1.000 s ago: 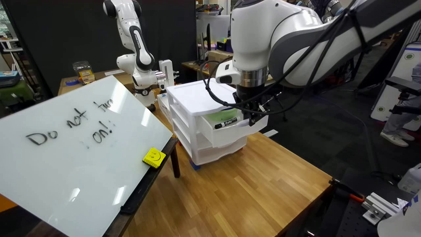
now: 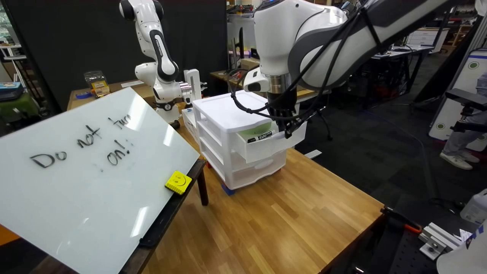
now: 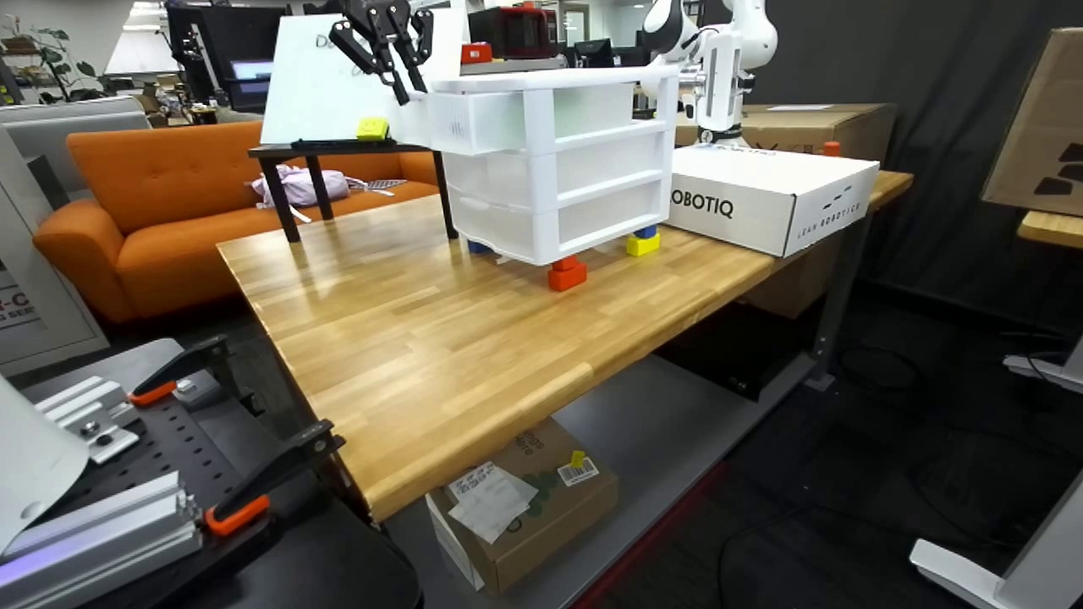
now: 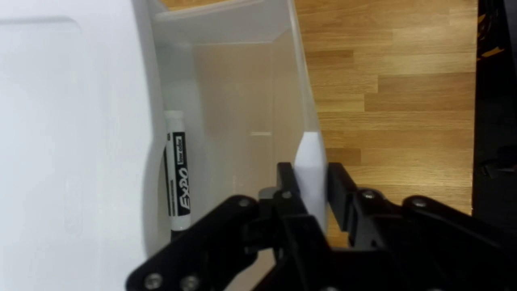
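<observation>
The white plastic drawer unit [image 2: 244, 109] stands on the table, and its top drawer [image 3: 477, 123] is partly pulled out. My gripper points down over that drawer's front. Its fingers [image 4: 339, 179] straddle the white front rim [image 4: 304, 114], one inside and one outside, shut on it. Inside the drawer, a black-and-white Expo marker [image 4: 179, 169] lies close to the unit's top edge; exterior view 1 also shows the marker [image 2: 260, 136]. Behind it shows something pale green [image 2: 255, 131], whose shape I cannot tell. My gripper [image 3: 403, 76] covers part of the drawer in the wrist view.
A whiteboard [image 2: 91, 182] with writing leans left of the unit, a yellow smiley eraser [image 2: 178, 182] on its ledge. Beyond the unit are a white Robotiq box [image 3: 761, 188] and a second arm [image 2: 157, 50]. The table's front [image 3: 406, 335] is clear.
My arm has moved left, toward the unit, with the gripper at the drawer front. The top drawer sticks out less than before, and less of its inside shows. The whiteboard and eraser stay put.
</observation>
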